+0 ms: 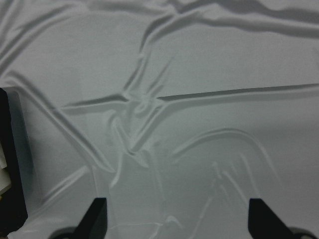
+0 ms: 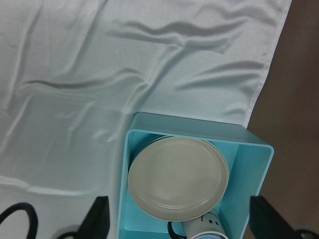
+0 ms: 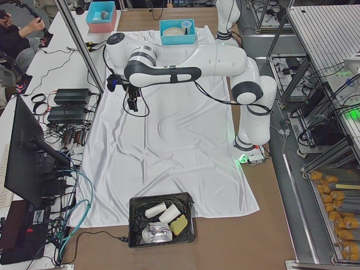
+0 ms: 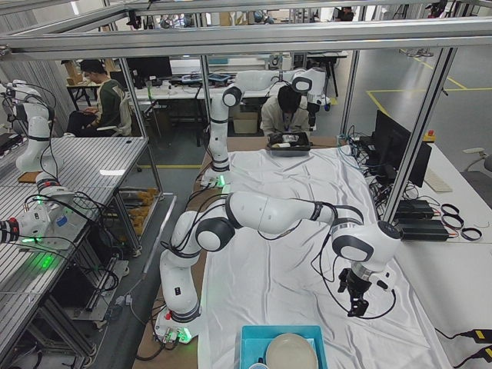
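The blue bin [image 2: 269,159] holds a cream plate [image 2: 177,177] and a cartoon mug [image 2: 204,226]; in the right wrist view my right gripper is open over it, its fingertips wide apart. The black tray [image 3: 134,219] holds white rolls [image 3: 169,212], a foil-like item [image 3: 156,232] and a yellow item [image 3: 179,225]. My left gripper stands open over bare white cloth, with the tray's edge at the left of that wrist view. Nothing but cloth shows between my left fingertips, and the blue bin with the mug shows between my right.
The white cloth [image 3: 169,146] is largely clear between the two containers. A monitor [image 3: 28,152], cables and black boxes line one side; metal frame posts and benches surround the workspace.
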